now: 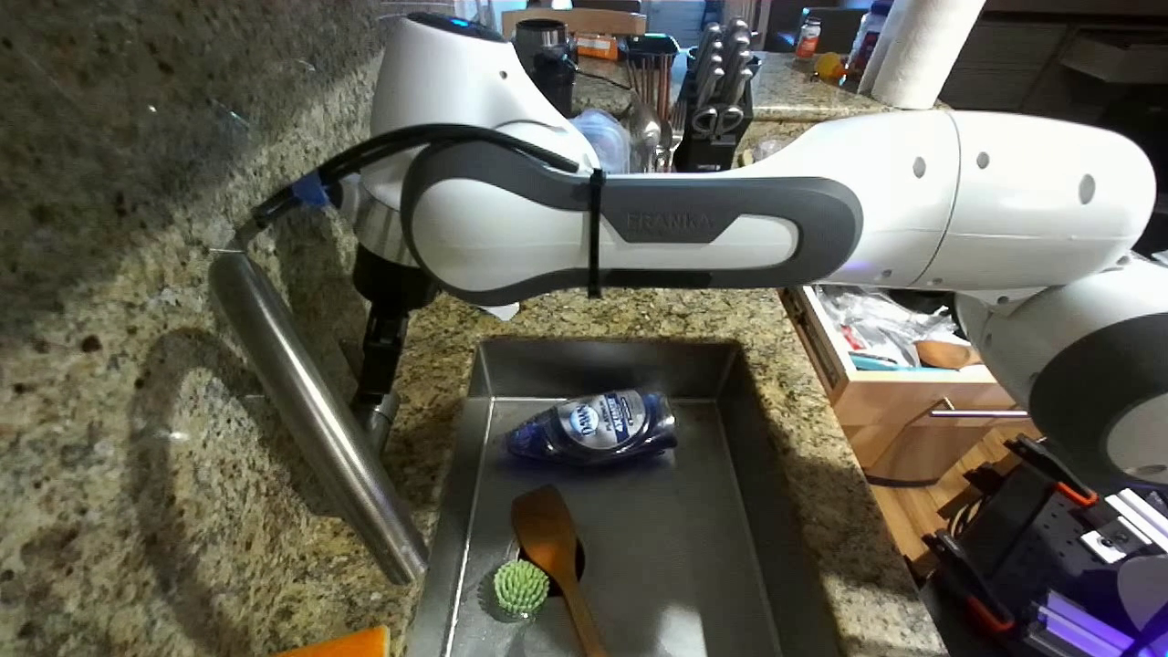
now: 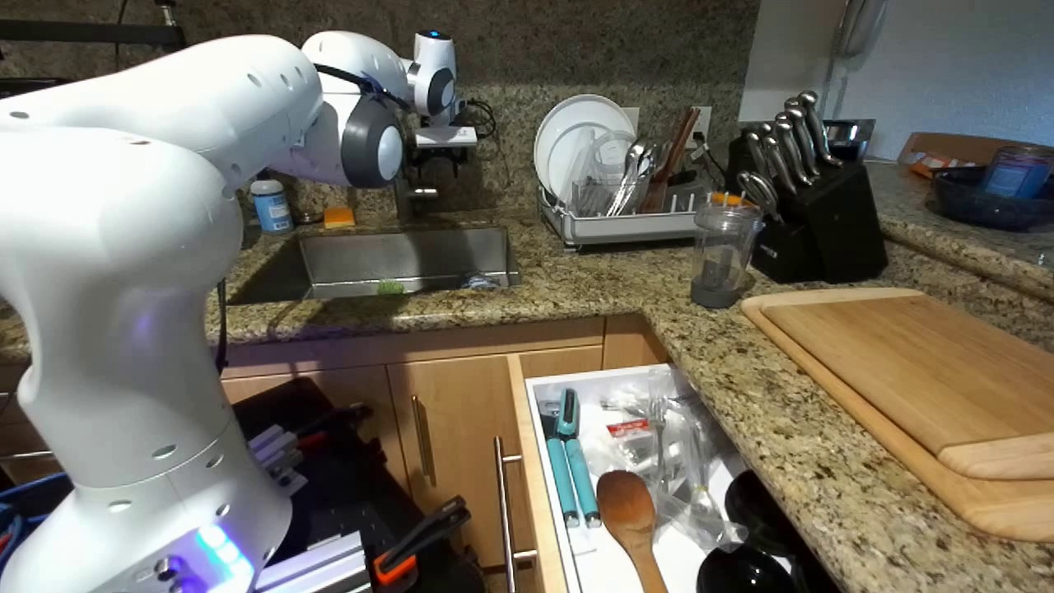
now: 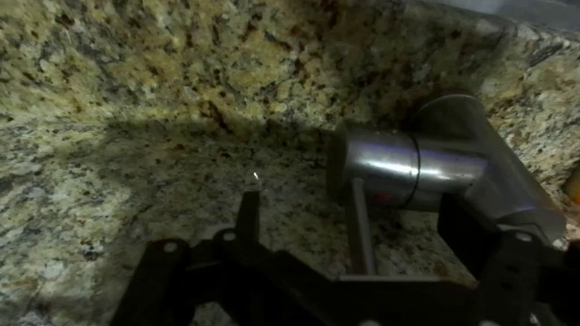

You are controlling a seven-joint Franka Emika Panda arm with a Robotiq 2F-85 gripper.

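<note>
My gripper is open, its two dark fingers (image 3: 248, 214) wide apart. In the wrist view, the thin lever (image 3: 360, 228) of the steel faucet (image 3: 391, 163) lies between them, with a gap visible on either side. In exterior view 1 the gripper (image 1: 378, 372) points down behind the faucet spout (image 1: 318, 416), and its tips are partly hidden. The sink (image 1: 679, 526) holds a blue dish soap bottle (image 1: 602, 425) on its side, a wooden spoon (image 1: 547, 531) and a green scrub brush (image 1: 520, 588).
Granite backsplash (image 1: 109, 328) rises close beside the gripper. An orange sponge (image 2: 338, 217) sits near the faucet. To the right of the sink stand a dish rack (image 2: 632, 229) and a knife block (image 2: 820, 217). An open drawer (image 2: 583, 380) juts out below the counter.
</note>
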